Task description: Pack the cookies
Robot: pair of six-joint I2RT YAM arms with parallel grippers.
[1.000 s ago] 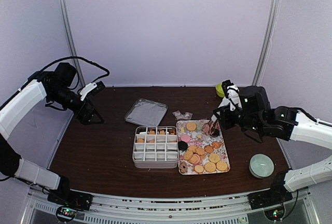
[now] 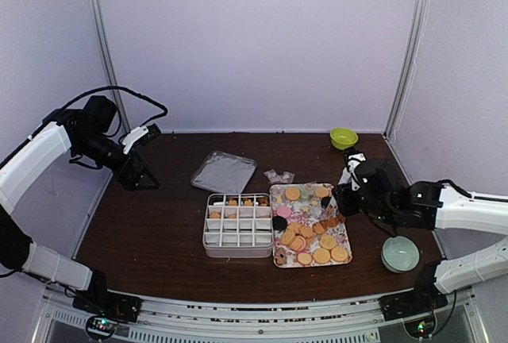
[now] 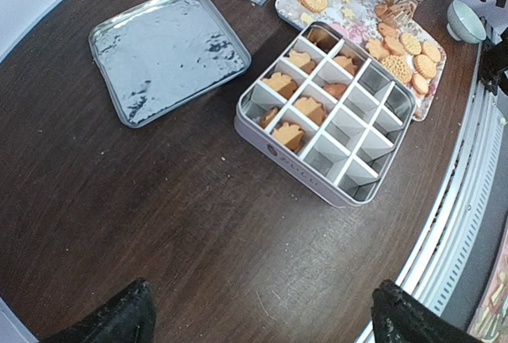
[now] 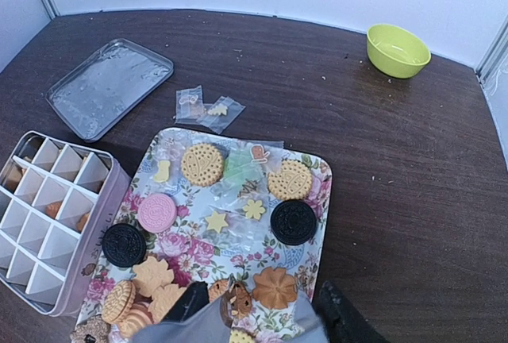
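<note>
My right gripper [image 2: 336,198] is low over the right part of the floral tray [image 4: 300,263], shut on a pale translucent piece [image 4: 226,325]. Brown parts show at the piece's lower end; I cannot tell exactly what it is. Its end is close to a brown flower-shaped cookie [image 4: 275,287] and other cookies; contact is unclear. A divided tin [image 3: 295,170] stands left of the tray, with brown cookies [image 3: 279,84] in several cells and the front cells empty. Far to the left, my left gripper hangs open, nothing between its fingers.
The tin's lid [image 3: 171,53] lies behind it, with two small clear packets [image 4: 208,108] nearby. A green bowl [image 4: 398,51] stands at the back right, a pale bowl [image 2: 400,254] at the front right. The table's left side is clear.
My right gripper has come lower and toward the front over the tray, with the translucent piece in it. The left arm, tin and lid have stayed put.
</note>
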